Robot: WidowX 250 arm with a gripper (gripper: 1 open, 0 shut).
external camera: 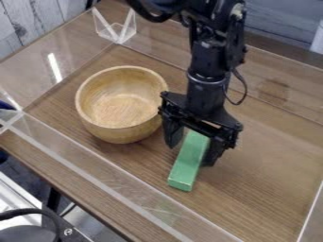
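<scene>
The black robot arm reaches down from the top centre to the gripper (pixel 199 130), which is open and low over a green rectangular block (pixel 184 174) lying on the wooden surface. The gripper's fingers straddle the upper end of the block; whether they touch it is unclear. The lower part of the block is uncovered.
A round wooden bowl (pixel 119 100) sits left of the gripper. A clear plastic object (pixel 113 26) stands at the top left. The surface is mostly free on the right. Dark equipment (pixel 32 227) shows at the bottom left corner.
</scene>
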